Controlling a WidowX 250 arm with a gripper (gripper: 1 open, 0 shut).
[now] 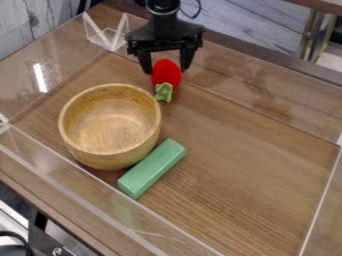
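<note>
My dark gripper hangs at the top centre of the camera view, just above and behind a red object with a green top, which looks like a strawberry lying on the wooden table. The fingers are apart.
A round wooden bowl sits at the left middle. A green block lies below it. A clear or white wire-like item is at the upper left. The right side of the table is bare.
</note>
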